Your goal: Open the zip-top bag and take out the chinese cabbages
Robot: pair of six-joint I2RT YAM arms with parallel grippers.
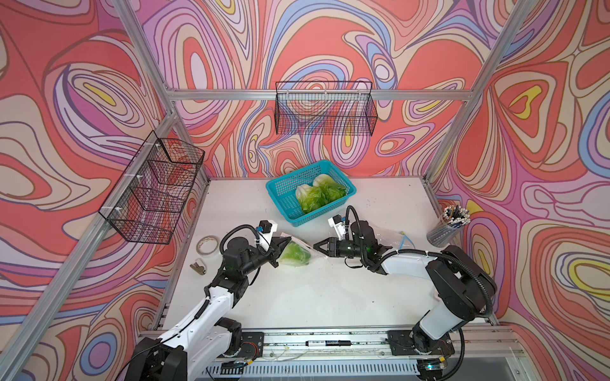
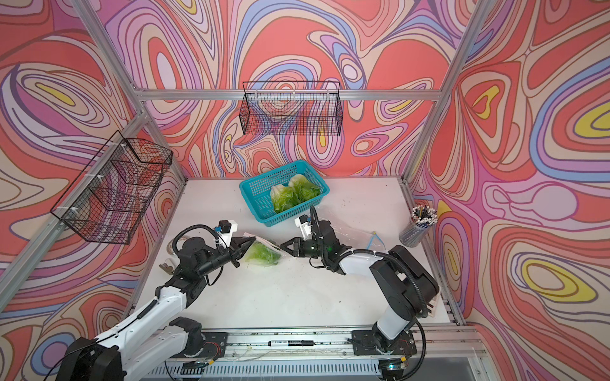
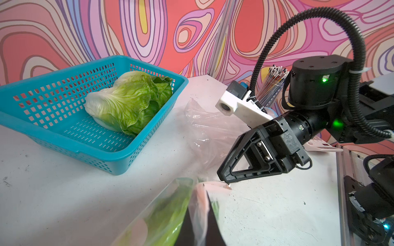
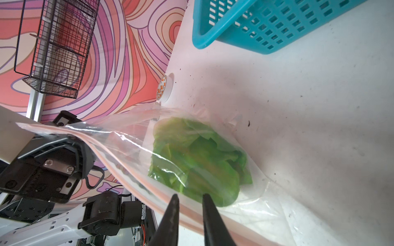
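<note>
A clear zip top bag (image 4: 262, 196) with a pinkish rim stretches between my two grippers, a green chinese cabbage (image 4: 197, 164) inside it, low over the table. My left gripper (image 1: 284, 243) is shut on one end of the rim, its fingers partly covered by film in the left wrist view. At the rim's other end, my right gripper is shut on the bag edge, the pink strip running between its fingers. Two more cabbages (image 1: 312, 193) lie in the teal basket (image 1: 282, 208) behind the bag.
An empty clear bag (image 3: 209, 127) lies flat on the right, partly behind my right arm. A holder of thin sticks (image 1: 444, 231) stands at the right edge, a tape roll (image 1: 206, 245) at the left. The table's front middle is clear.
</note>
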